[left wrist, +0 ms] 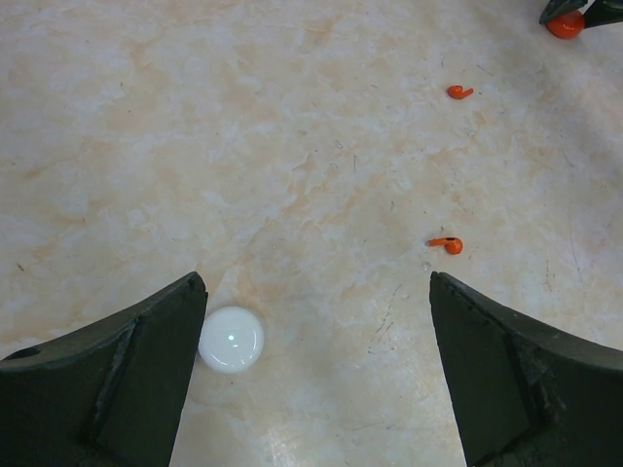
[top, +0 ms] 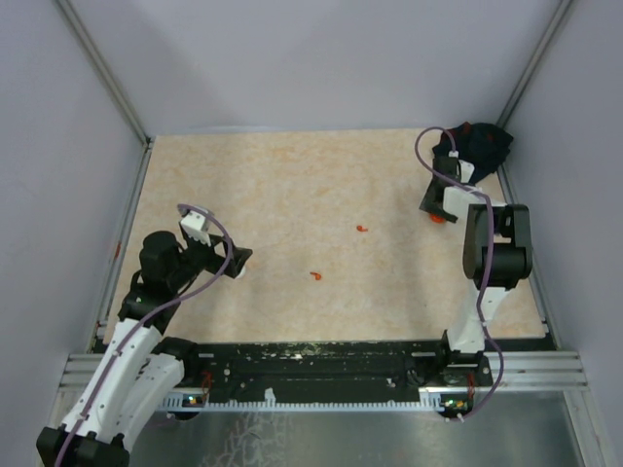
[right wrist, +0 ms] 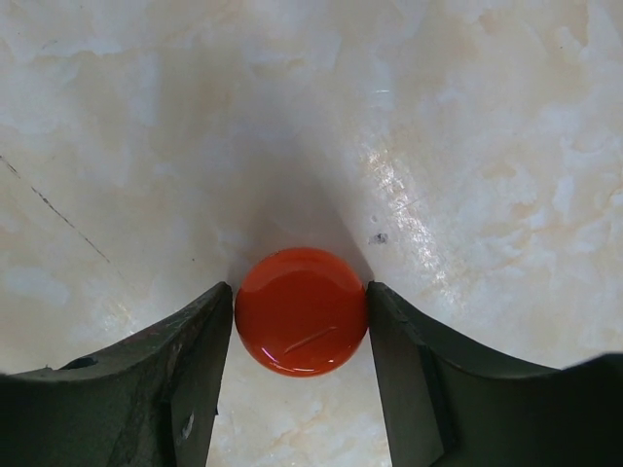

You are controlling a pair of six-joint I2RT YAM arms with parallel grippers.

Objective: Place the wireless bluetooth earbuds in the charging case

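A round, glossy orange-red case (right wrist: 302,316) lies on the table at the right. My right gripper has a finger close against either side of it; whether they press on it cannot be told. From above, only a bit of the case (top: 437,219) shows under that gripper. Two small orange earbuds lie apart on the open table: one earbud (left wrist: 449,244) nearer the front, another earbud (left wrist: 458,92) farther off. At the left, my left gripper is open and empty, above a white round object (left wrist: 232,340) that shows near its left finger.
A dark crumpled cloth (top: 475,148) sits in the far right corner, close behind the right gripper. Bare table (top: 282,185) stretches between the two arms. Grey walls bound the sides and back.
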